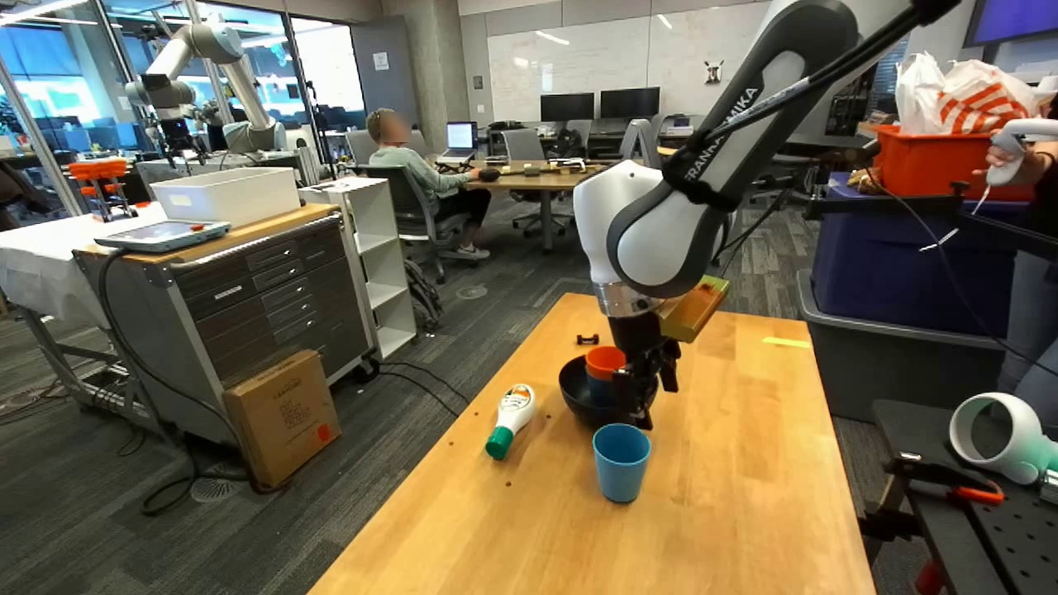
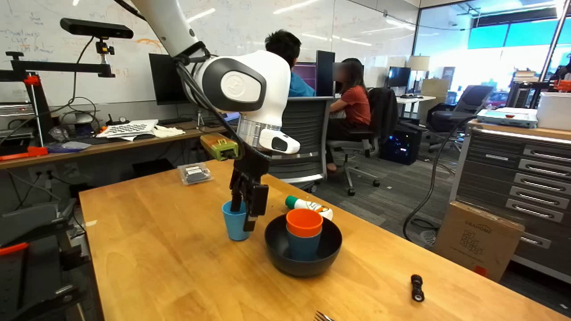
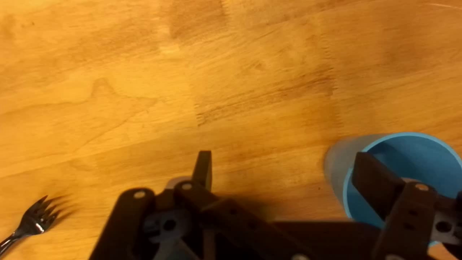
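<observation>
A light blue cup (image 1: 621,466) stands upright on the wooden table, and it is empty as far as its mouth shows. My gripper points down with its fingers wide open and the blue cup's near side and bare table visible between the fingers. In the wrist view, the right finger overlaps the rim of the blue cup (image 3: 340,167); I cannot tell whether they touch. A black bowl (image 2: 278,251) sits beside the gripper (image 2: 243,216), holding an orange cup (image 2: 304,222) stacked in a darker blue cup (image 2: 304,246).
A white bottle with a green cap (image 1: 513,410) lies near the table's edge. Past the bowl are a small black flashlight (image 2: 417,288) and a fork (image 3: 34,220). A clear packet (image 2: 195,173) rests on the opposite side. Much of the tabletop is free.
</observation>
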